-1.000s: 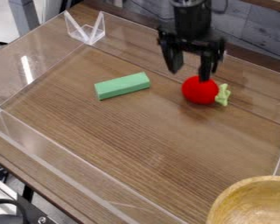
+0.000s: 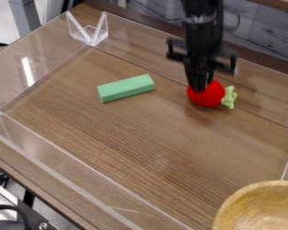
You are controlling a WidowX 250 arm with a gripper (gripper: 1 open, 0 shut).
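Observation:
The black gripper (image 2: 200,67) reaches down from the top of the view to just above a red round object (image 2: 207,93), its tip against or over the object's upper left. Its fingers look close together; whether anything is between them is hard to tell. A light green piece (image 2: 229,97) lies at the red object's right side. A green block (image 2: 125,88) lies to the left on the wooden table.
A clear plastic holder (image 2: 89,29) stands at the back left. A yellow bowl (image 2: 261,211) sits at the front right corner. The middle and front of the table (image 2: 134,153) are otherwise clear.
The gripper has shifted slightly about the red object and now appears more closed and upright over its left part. The objects on the table look essentially unmoved.

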